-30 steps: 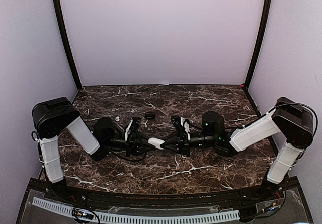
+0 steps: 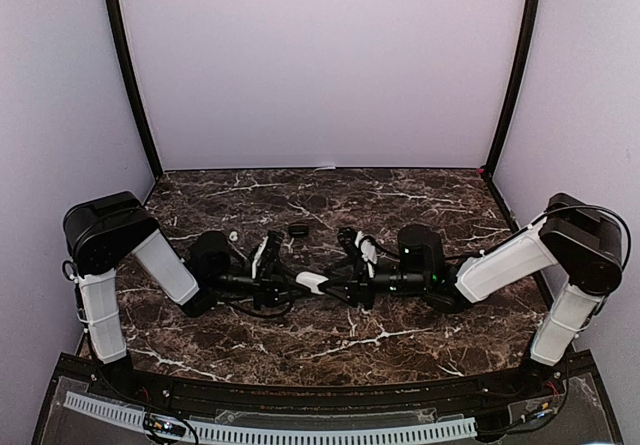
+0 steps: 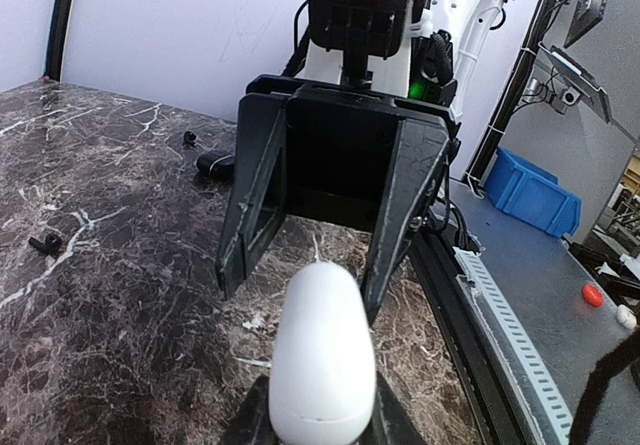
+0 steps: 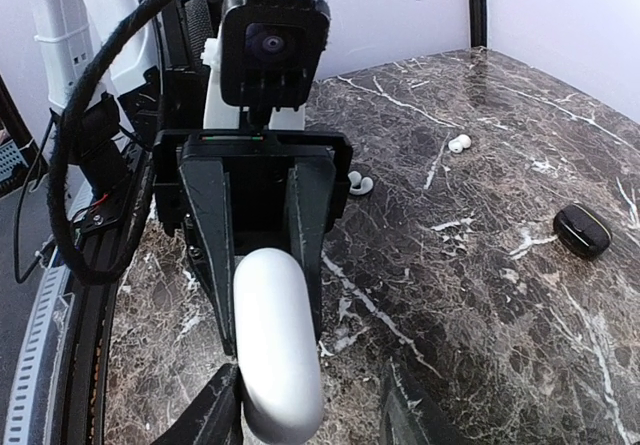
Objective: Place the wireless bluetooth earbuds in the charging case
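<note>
A closed white charging case [image 3: 322, 355] is held above the table between my two arms. At the bottom of the left wrist view, my left gripper is shut on one end of it. My right gripper stands part open at the other end, its fingers apart, with the case [image 4: 275, 340] nearer its left finger in the right wrist view. White earbuds [image 4: 360, 183] lie on the table beside the left gripper's body, and a white earbud pair [image 4: 459, 143] lies farther back. Whether the right fingers touch the case is unclear.
A black case [image 4: 582, 231] rests on the marble table, behind the grippers in the top view. Small black pieces [image 3: 45, 243] and another dark case [image 3: 215, 163] lie on the table too. Bare marble [image 2: 330, 345] stretches in front of the arms.
The right arm has shifted very slightly around the case. The left arm and the white case look almost unmoved.
</note>
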